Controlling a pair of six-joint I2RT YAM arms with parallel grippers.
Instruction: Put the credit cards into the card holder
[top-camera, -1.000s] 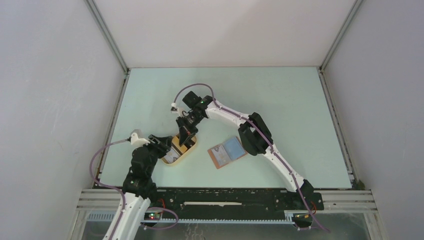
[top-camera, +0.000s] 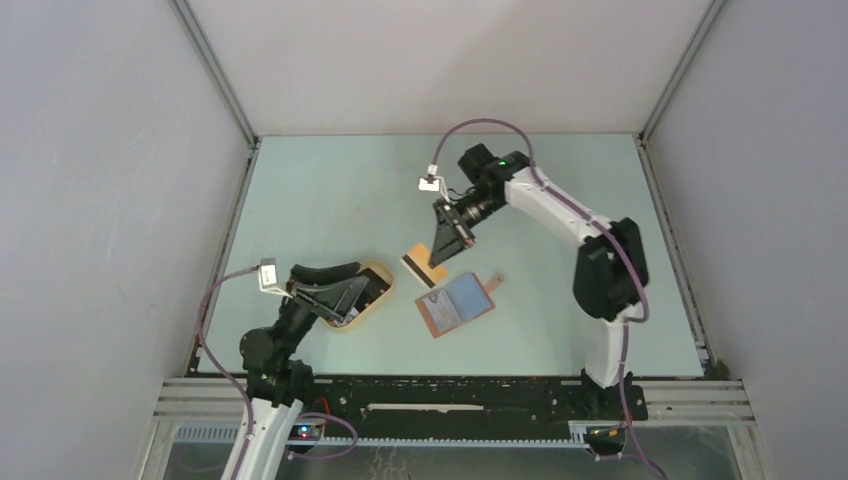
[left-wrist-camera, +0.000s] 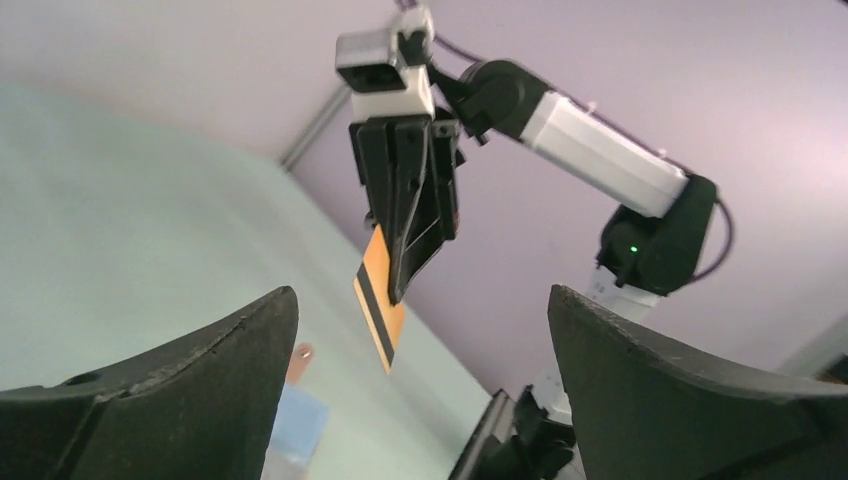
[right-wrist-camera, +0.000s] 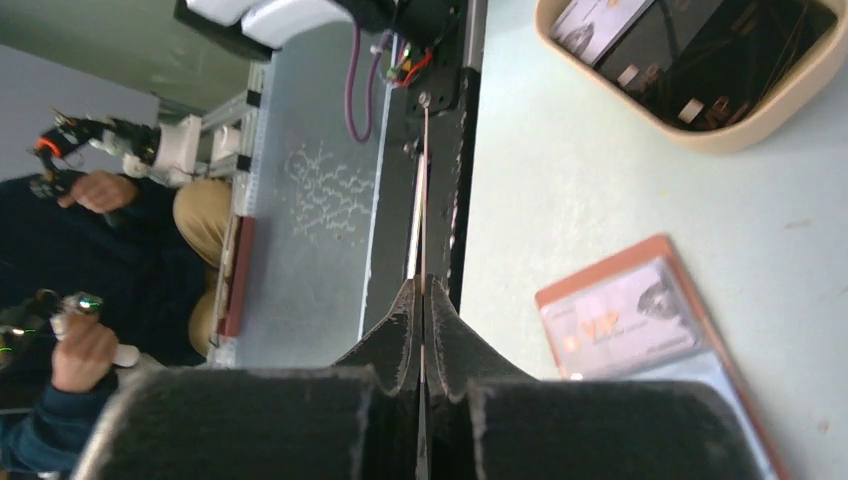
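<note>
An orange card with a black stripe (top-camera: 418, 262) is pinched in my right gripper (top-camera: 434, 263), clear of the box and just behind the card holder. Edge-on, that card (right-wrist-camera: 424, 230) is a thin line between the shut fingers in the right wrist view. The brown card holder (top-camera: 428, 318) lies open on the table; one pocket shows a pale VIP card (right-wrist-camera: 628, 318), the other looks blue. My left gripper (top-camera: 362, 276) is over the box, its fingers (left-wrist-camera: 215, 375) wide apart with nothing between them.
A beige oval box (right-wrist-camera: 725, 140) at the left holds a pale card and black cards. The left gripper covers part of it from above. A brown strap (top-camera: 494, 284) sticks out from the holder's right side. Most of the table behind and right is clear.
The right gripper has lifted the orange card out of the box and carried it right toward the holder. The left gripper has moved over the box.
</note>
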